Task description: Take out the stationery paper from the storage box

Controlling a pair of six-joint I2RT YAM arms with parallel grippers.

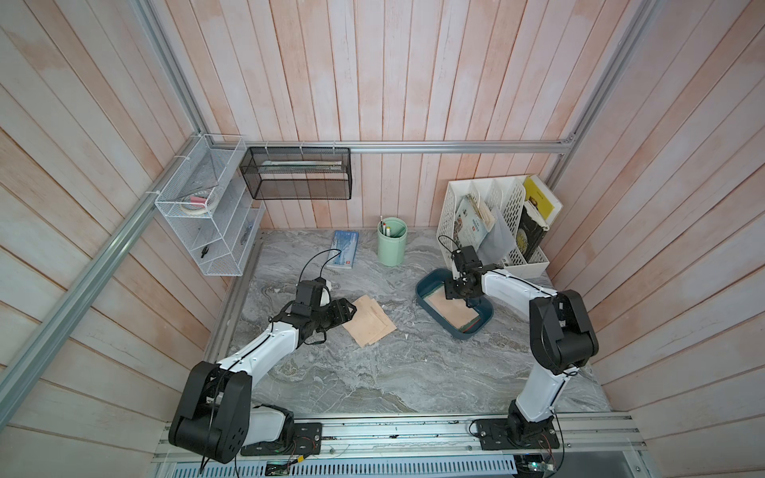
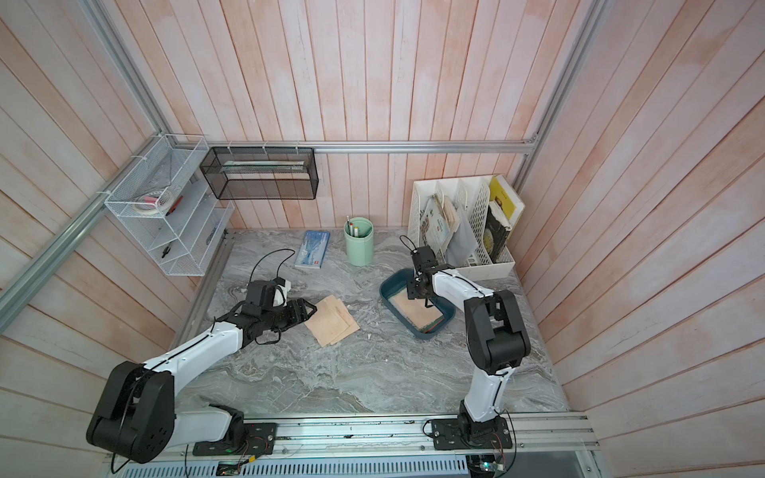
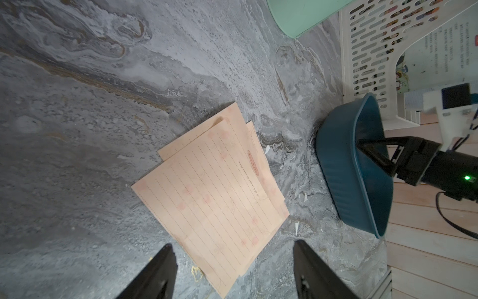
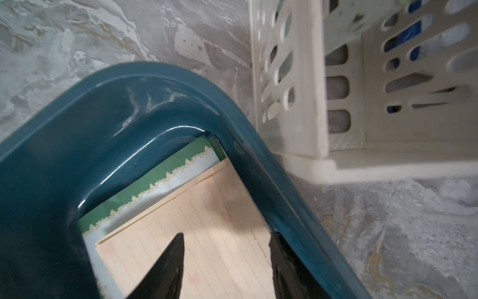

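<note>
A dark teal box (image 1: 426, 314) holds beige lined paper (image 4: 189, 219) over a green-edged pale sheet (image 4: 149, 179). My right gripper is down inside the box, over the paper, with its fingers apart and nothing seen held. Several loose beige sheets (image 3: 209, 199) lie fanned on the marble table left of the box. My left gripper stands open above their near edge, holding nothing.
A white slotted organiser (image 2: 486, 269) with books and papers stands just behind the box. A mint pen cup (image 2: 358, 251) and a blue booklet (image 2: 312, 248) are at the back. Wire racks hang on the left and back walls. The front middle table is clear.
</note>
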